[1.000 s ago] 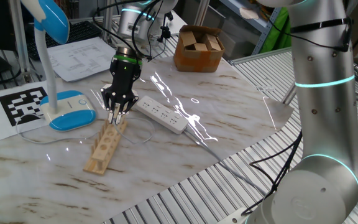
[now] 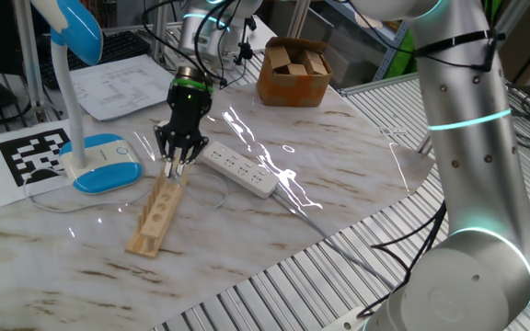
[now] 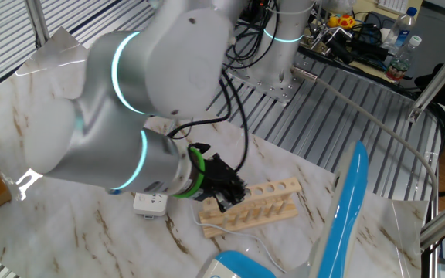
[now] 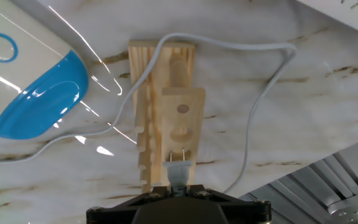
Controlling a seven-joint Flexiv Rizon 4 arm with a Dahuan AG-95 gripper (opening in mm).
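A white two-prong plug (image 4: 178, 172) sits between the fingertips of my gripper, which is shut on it. Its two metal prongs point away from the gripper. Below lies a light wooden rack (image 4: 183, 124) with round holes and a notched side, partly hidden by the plug. In exterior view 1 my gripper (image 2: 175, 169) is over the far end of the wooden rack (image 2: 159, 216); the plug is too small to make out there. A white power strip (image 2: 239, 169) lies just right of the gripper. Exterior view 2 shows the gripper (image 3: 234, 202) beside the rack (image 3: 255, 207).
A blue and white lamp (image 2: 104, 165) stands left of the rack, and its thin grey cable (image 4: 253, 106) loops across the rack and table. An open cardboard box (image 2: 294, 83) is at the back. Bare marble tabletop (image 2: 63, 267) lies at the front left.
In exterior view 1 my gripper has shifted slightly to the right and up over the past second. The arm's near links have moved a little to the left. The power strip and lamp stay put.
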